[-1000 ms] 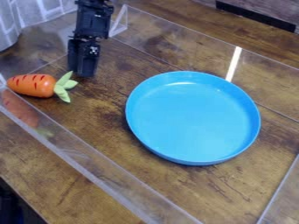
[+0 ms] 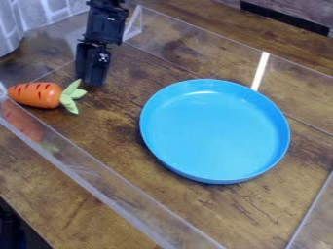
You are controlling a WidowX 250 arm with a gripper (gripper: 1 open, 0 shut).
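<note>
A toy carrot (image 2: 35,94) with green leaves lies on the wooden tabletop at the left. Just behind and to the right of its leaves, my black gripper (image 2: 92,74) hangs low at the top left, apart from the carrot; whether its fingers are open or shut is hard to make out. A round blue plate (image 2: 215,130) rests on the middle right of the table.
Clear plastic walls (image 2: 117,193) border the work area. A pale cylindrical object (image 2: 11,21) stands at the top left corner. Bare wood (image 2: 124,146) lies between the carrot and the plate and behind the plate.
</note>
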